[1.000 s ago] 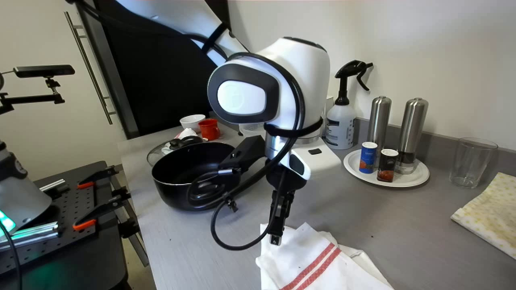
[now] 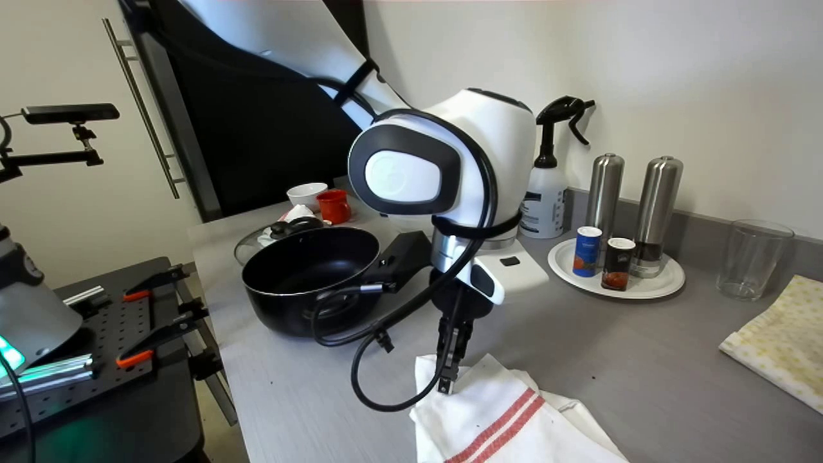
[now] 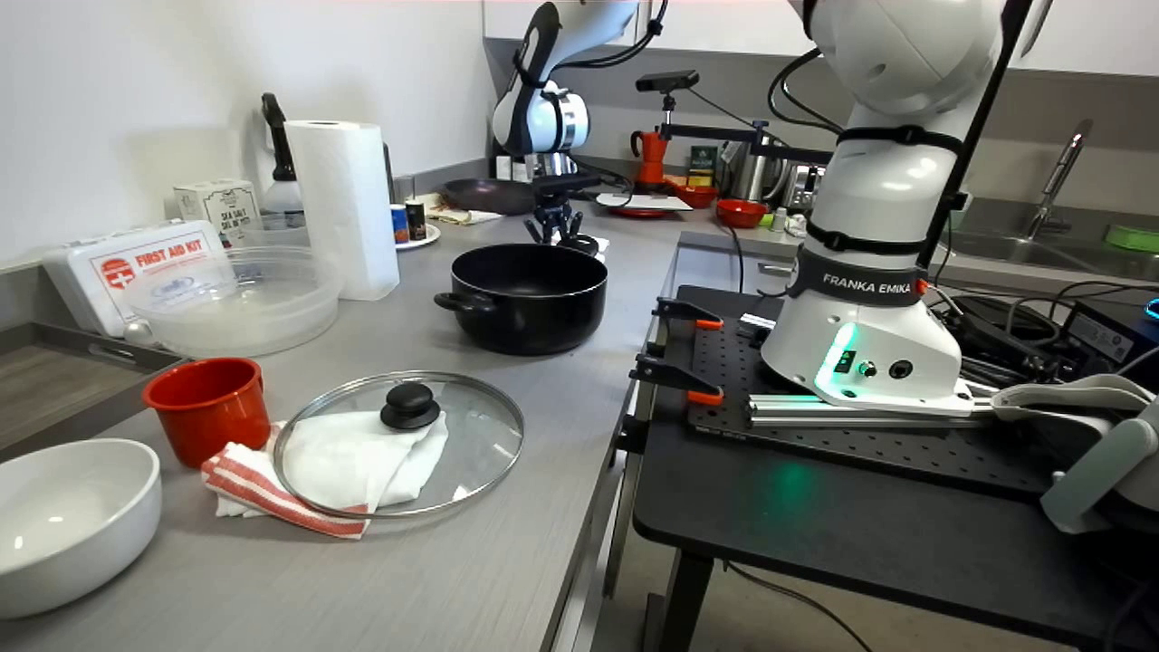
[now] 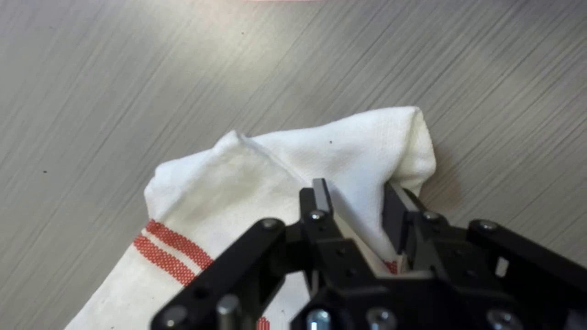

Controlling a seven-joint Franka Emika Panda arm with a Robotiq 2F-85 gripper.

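A white towel with red stripes lies loosely folded on the counter in exterior view 1. Above its far-left part my gripper points down, its tips at the cloth. From the wrist, the gripper stands part open, with a clear gap between its fingers. A raised fold of the towel runs into that gap, and one finger rests over the white cloth. The other finger is at the fold's right side. Whether either one presses on the cloth cannot be told.
Left of the arm stands a black pot, close to the gripper's cable. A white plate with shakers and mills, a spray bottle and a glass line the wall side. Behind the pot are a glass lid and a red mug.
The arm has shifted slightly right and its gripper has come a little lower in exterior view 1, onto the towel. The towel looks nearly the same.
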